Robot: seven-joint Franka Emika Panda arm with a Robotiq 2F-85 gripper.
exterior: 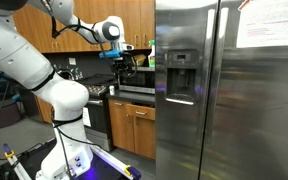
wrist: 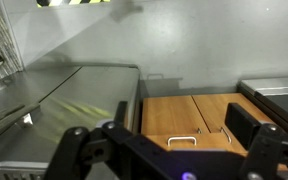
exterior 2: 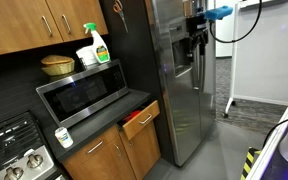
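Note:
My gripper point(exterior: 125, 68) hangs in the air in front of the kitchen cabinets, left of the steel fridge point(exterior: 184, 120). In exterior view 2 the gripper point(exterior 2: 198, 44) appears high up in front of the fridge's dispenser side. Its dark fingers point(wrist: 106, 135) stand wide apart in the wrist view, with nothing between them. Below it in that view are wooden cabinet fronts point(wrist: 171, 115) with metal handles. A wooden drawer point(exterior 2: 140, 124) stands partly pulled out under the counter; something red shows near its top.
A microwave point(exterior 2: 84, 95) sits on the counter, with a spray bottle point(exterior 2: 99, 42) and a basket point(exterior 2: 57, 66) on top. A white canister point(exterior 2: 63, 137) stands beside the stove point(exterior 2: 19, 163). Open grey floor point(exterior 2: 209, 160) lies in front of the fridge.

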